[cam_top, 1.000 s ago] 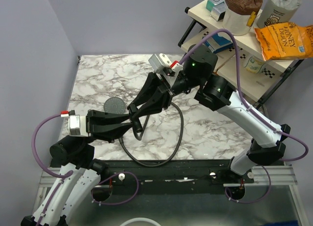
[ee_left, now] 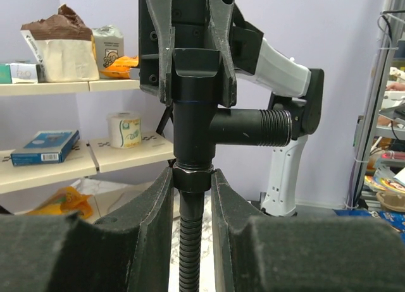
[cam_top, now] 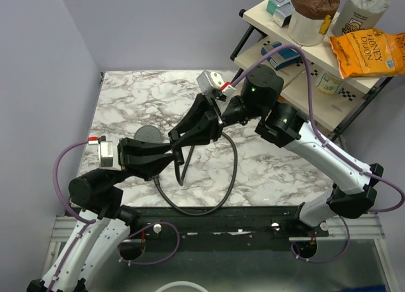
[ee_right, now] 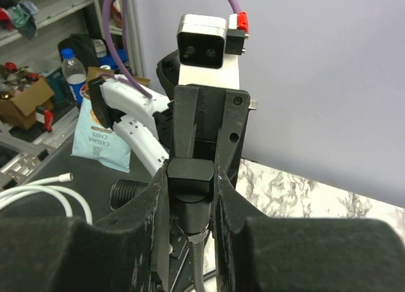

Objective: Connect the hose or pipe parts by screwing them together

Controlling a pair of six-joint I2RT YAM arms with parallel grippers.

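A black fitting with a threaded side branch (ee_left: 250, 126) hangs between my grippers above the marble worktop. My left gripper grips the ringed hose end (ee_left: 190, 254) just beneath the fitting, at its collar. Opposite, my right gripper grips the fitting's squarish upper end, which sits between its fingers. From above, the grey hose (cam_top: 233, 172) loops down onto the marble, and a round grey shower head (cam_top: 149, 133) lies partly behind the left gripper.
A shelf rack (cam_top: 351, 83) with bags and boxes fills the back right. Walls (cam_top: 145, 26) border the worktop. Bare marble (cam_top: 126, 96) shows at back left. A white hose (ee_right: 38, 189) lies on the dark surface beyond the worktop.
Both grippers have shifted slightly toward the back of the worktop in the top view, with the fitting between them; the left wrist has also moved a little to the right.
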